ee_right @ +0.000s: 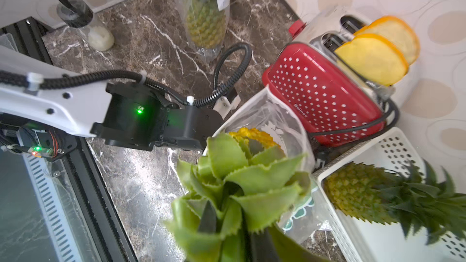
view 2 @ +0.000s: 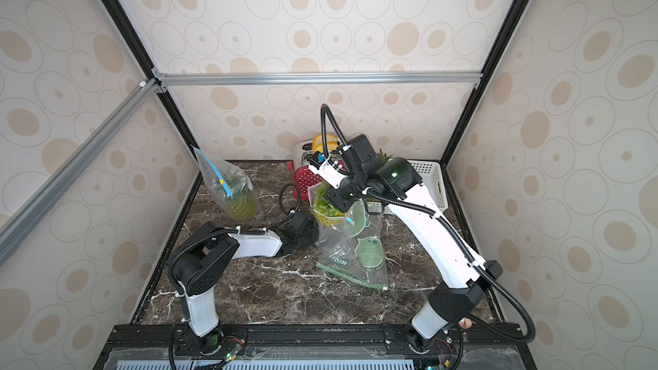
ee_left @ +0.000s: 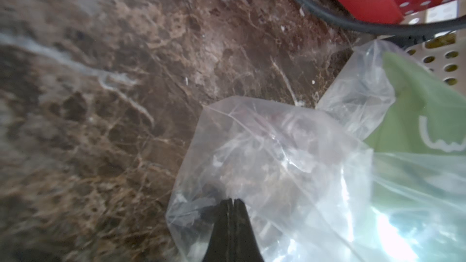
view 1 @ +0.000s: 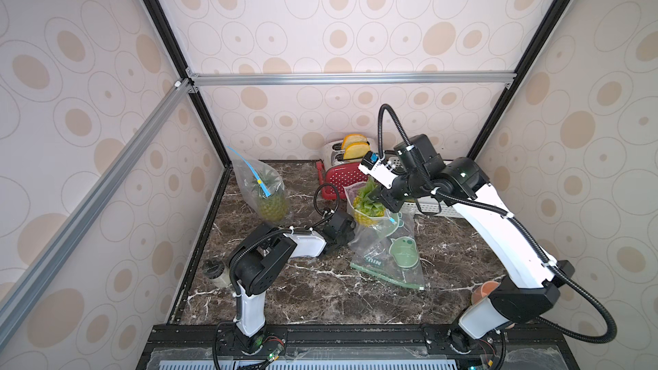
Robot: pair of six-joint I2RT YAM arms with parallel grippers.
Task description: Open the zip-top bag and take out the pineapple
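In the right wrist view a pineapple, its leafy crown (ee_right: 233, 184) filling the lower middle and yellow body (ee_right: 254, 135) behind, stands in an open clear zip bag (ee_right: 286, 111). My right gripper is shut on the crown; its fingers are largely hidden by leaves. In the left wrist view my left gripper is shut, low over crumpled clear bag plastic (ee_left: 281, 165), with nothing visible between its fingers. The top views show the left arm low beside the bag and the right arm reaching over it from above.
A bagged pineapple (view 1: 272, 205) stands at back left. A red toaster (ee_right: 315, 92) with bread, and a white basket (ee_right: 398, 140) holding another pineapple (ee_right: 359, 191) are behind. A jar (ee_right: 97, 36) sits at the left. An orange cup stands at the front right of the counter.
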